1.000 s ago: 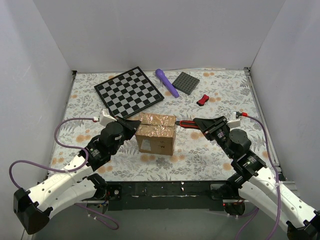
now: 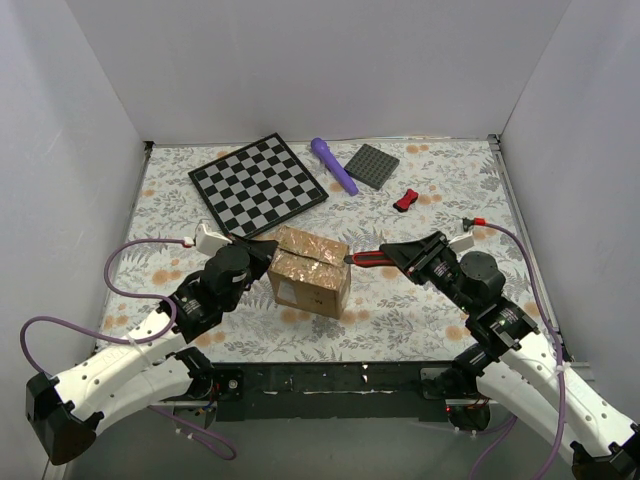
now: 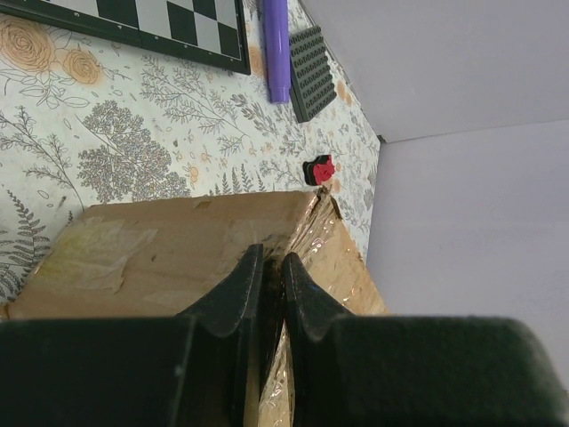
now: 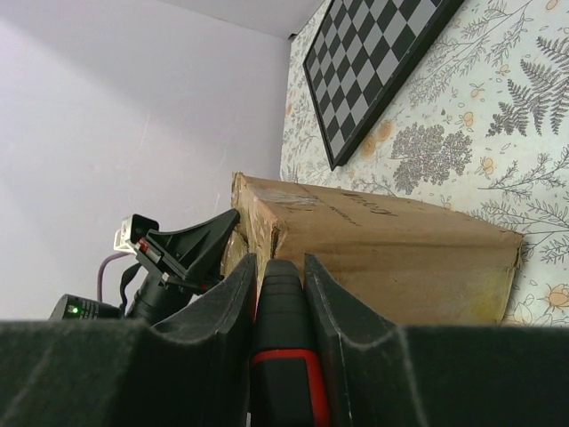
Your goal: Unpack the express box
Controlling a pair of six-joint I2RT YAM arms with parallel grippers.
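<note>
A taped brown cardboard box (image 2: 310,290) stands mid-table, slightly turned, its top seam running left to right. At its left top edge my left gripper is shut on the box, its fingers meeting along the seam; how much cardboard lies between them is hidden. My right gripper is shut on a red and black cutting tool (image 2: 372,259). The tool's tip reaches the right end of the box's top; whether a blade is in the cardboard cannot be seen. Tape still lies across the box top, and its contents are hidden.
Behind the box lie a black and white checkerboard (image 2: 258,185), a purple stick (image 2: 333,166), a grey studded plate (image 2: 371,166) and a small red and black item (image 2: 406,200). Bare patterned cloth (image 2: 400,325) lies to the box's right and front.
The right gripper and its tool have shifted slightly left and toward the front. Meanwhile the box has turned a little, its right front corner coming forward. The left arm looks nearly still.
</note>
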